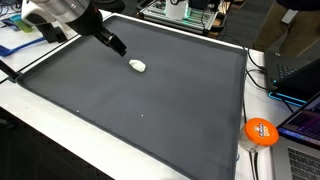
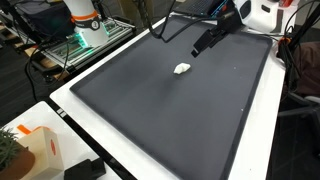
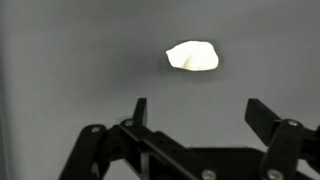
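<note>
A small white object (image 1: 137,66) lies alone on the dark grey mat (image 1: 160,110). From the second exterior view the white object (image 2: 182,69) has an uneven, lumpy outline; what it is I cannot tell. In the wrist view the white object (image 3: 193,55) sits ahead of the fingertips, clear of both. My gripper is open, its black fingers wide apart with only bare mat between them. Seen from outside, the gripper (image 1: 114,55) hangs beside the white object, on its left in exterior view 1.
An orange-lidded jar (image 1: 260,133) stands off the mat's right side, near laptops (image 1: 298,125). Another robot arm (image 2: 88,25) stands beyond the mat in exterior view 2. Most of the mat is bare.
</note>
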